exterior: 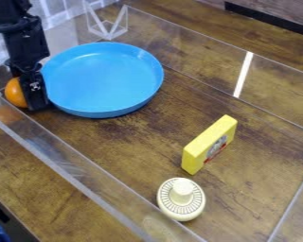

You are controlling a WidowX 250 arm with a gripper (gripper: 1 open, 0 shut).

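Observation:
The black gripper (27, 90) is low at the left edge, its fingers down around or against an orange round object (14, 94). I cannot tell whether it is shut on it. The orange object is partly hidden by the gripper and lies just left of a large blue plate (103, 76), touching it or very near it.
A yellow box (208, 145) stands right of centre, with a white round knobbed object (181, 198) near the bottom. A clear wall runs diagonally along the lower left. A clear plastic frame (106, 23) is behind the plate. The middle right of the wooden surface is clear.

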